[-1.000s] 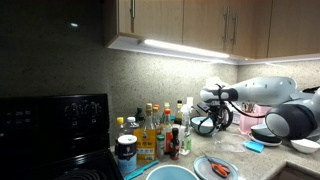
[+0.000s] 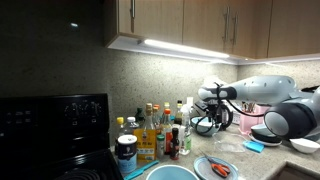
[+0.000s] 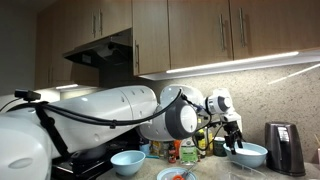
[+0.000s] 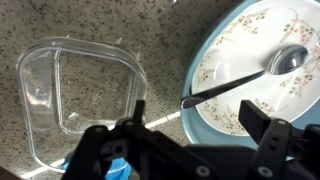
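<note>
My gripper is open, its two dark fingers wide apart with nothing held between them. Below it in the wrist view, a metal spoon (image 4: 290, 58) with a dark handle lies on a white patterned dish (image 4: 222, 62) inside a light blue bowl (image 4: 192, 78). The handle's end reaches the bowl's rim and falls between the fingers as seen from above. Exterior view 2 has the gripper (image 3: 232, 142) just above that blue bowl (image 3: 252, 158) near the back wall. How much height separates fingers and spoon is hard to tell.
A clear plastic container (image 4: 52, 90) stands left of the bowl, with a blue item (image 4: 116, 170) nearby. A dark kettle (image 3: 284, 150) is close to the bowl's right. Bottles (image 2: 152, 130), a plate with red items (image 2: 217, 168) and another blue bowl (image 3: 127, 163) occupy the counter.
</note>
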